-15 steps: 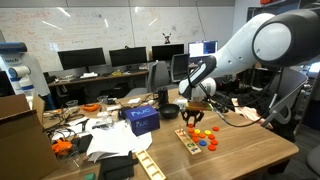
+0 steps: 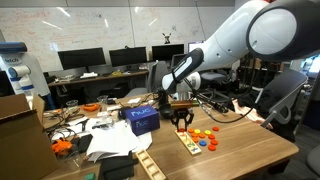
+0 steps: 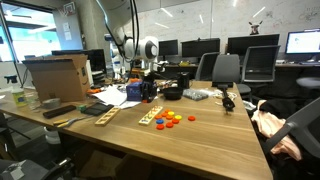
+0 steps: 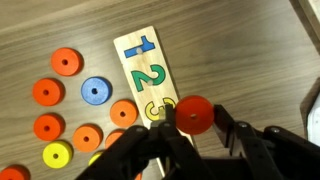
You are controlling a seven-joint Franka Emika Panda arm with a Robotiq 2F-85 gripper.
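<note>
In the wrist view a red disc (image 4: 194,115) sits between the fingertips of my gripper, which is shut on it. Beneath and to its left lies a wooden number board (image 4: 145,70) with a blue 1, a green 2 and a yellow 3 showing; the disc and fingers cover its lower part. Left of the board, loose discs rest on the table: a blue disc (image 4: 96,91), a yellow disc (image 4: 57,154) and several red and orange ones. In exterior view 1 the gripper (image 2: 182,124) hangs over the far end of the board (image 2: 188,143).
A second wooden board (image 2: 149,165) lies nearer the front left. A blue box (image 2: 143,120), white papers (image 2: 108,140) and a large cardboard box (image 3: 58,78) stand to the left. Bare table (image 3: 200,148) stretches along the front right.
The arm has moved left in exterior view 1, carrying the gripper from near the loose discs toward the far end of the number board.
</note>
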